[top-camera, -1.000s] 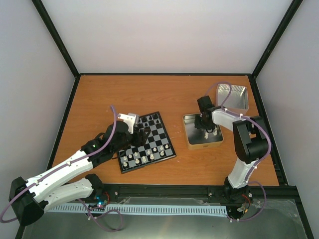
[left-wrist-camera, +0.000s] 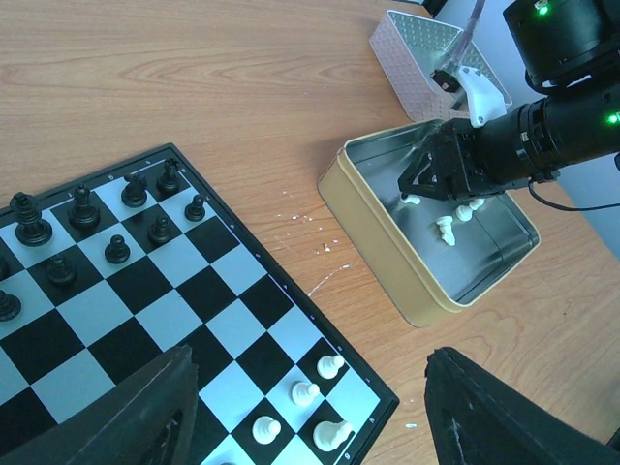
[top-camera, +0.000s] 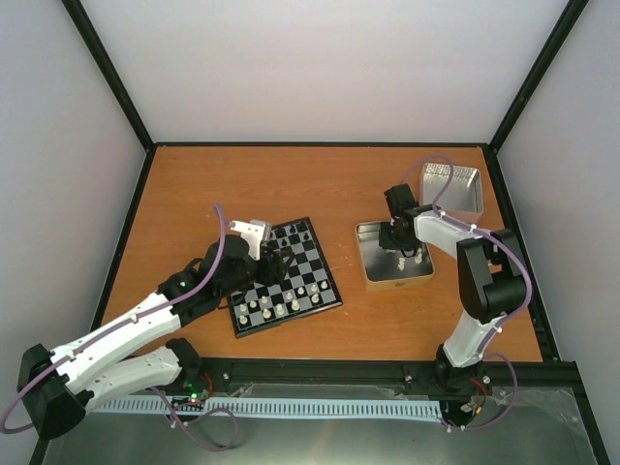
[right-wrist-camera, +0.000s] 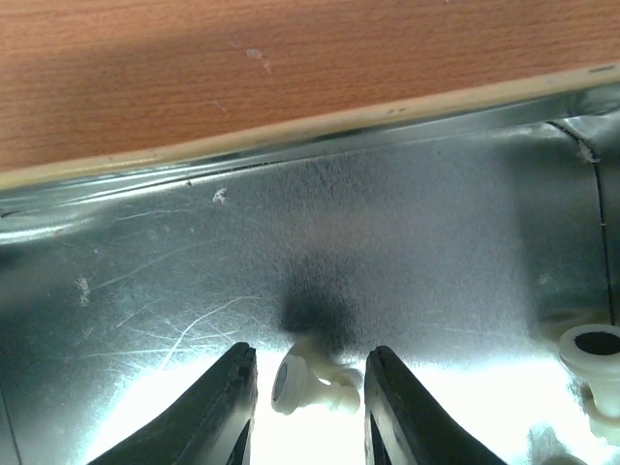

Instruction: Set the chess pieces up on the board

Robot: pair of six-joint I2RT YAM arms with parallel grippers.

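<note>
The chessboard (top-camera: 320, 291) holds black pieces along its far side and white pieces along the near side. My right gripper is down in the metal bin (left-wrist-camera: 368, 242), shut on a white chess piece (right-wrist-camera: 295, 383) lying on its side. Another white piece (right-wrist-camera: 598, 354) lies at the bin's right in the right wrist view. A few more show in the left wrist view. My left gripper hangs open over the board with nothing between its fingers.
A second, pale container (top-camera: 455, 189) stands behind the bin at the back right. Bare wooden table (top-camera: 242, 174) lies behind the board and around the bin.
The right arm has shifted very slightly at the bin; the left arm and the board look unchanged.
</note>
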